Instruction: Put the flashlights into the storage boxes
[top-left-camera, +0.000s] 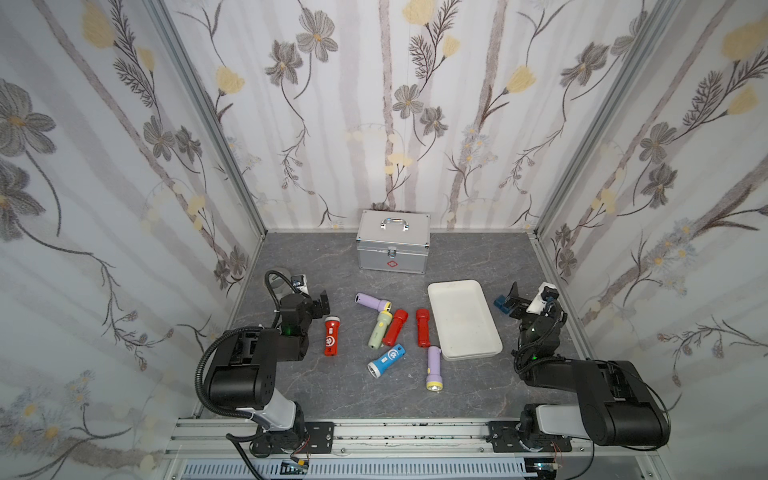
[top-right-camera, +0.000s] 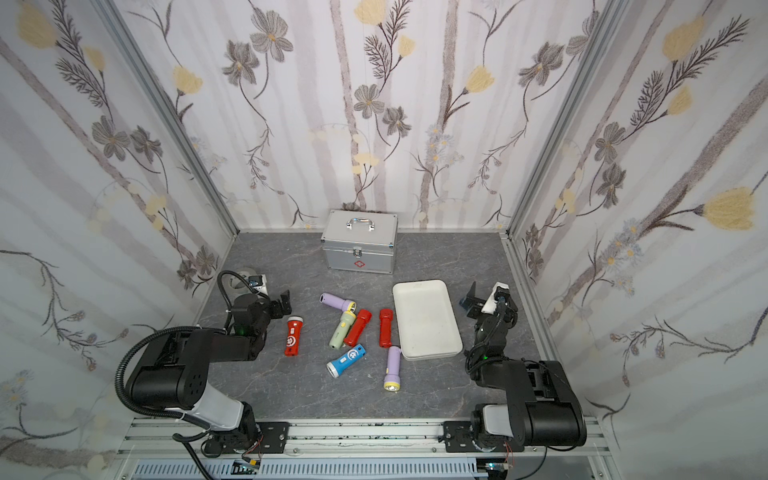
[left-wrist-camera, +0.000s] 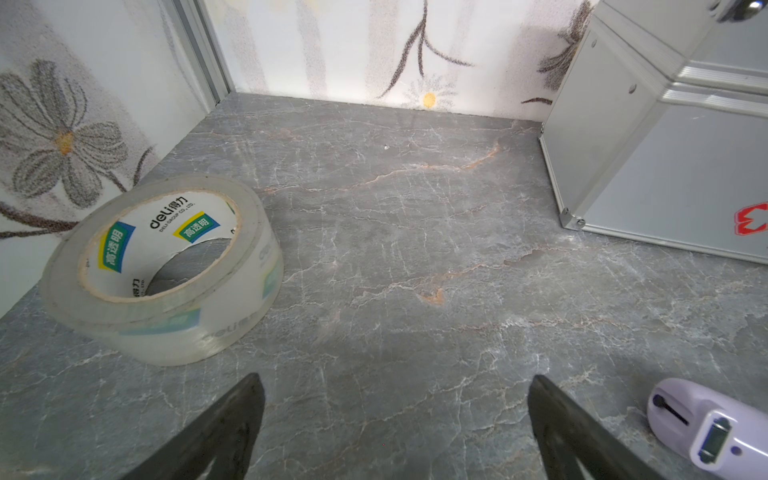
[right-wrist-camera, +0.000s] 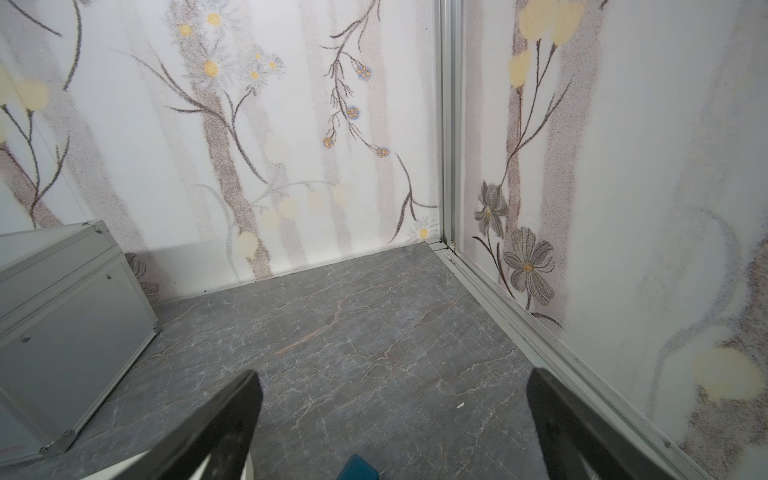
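Note:
Several flashlights lie on the grey table between the arms: a red one (top-left-camera: 331, 336) close to my left gripper, a purple one (top-left-camera: 369, 301), a green one (top-left-camera: 380, 329), two more red ones (top-left-camera: 394, 327) (top-left-camera: 423, 328), a blue one (top-left-camera: 387, 361) and a second purple one (top-left-camera: 433, 368). The white box (top-left-camera: 441, 320) lies empty to their right. A blue item (right-wrist-camera: 357, 469), perhaps another flashlight, is partly hidden by my right gripper, which is open and empty. My left gripper is also open, over bare table.
A silver case (top-left-camera: 393, 248) with a red cross stands at the back centre. A roll of clear tape (left-wrist-camera: 168, 272) lies at the back left. Free table surrounds the case, and walls close in the back and sides.

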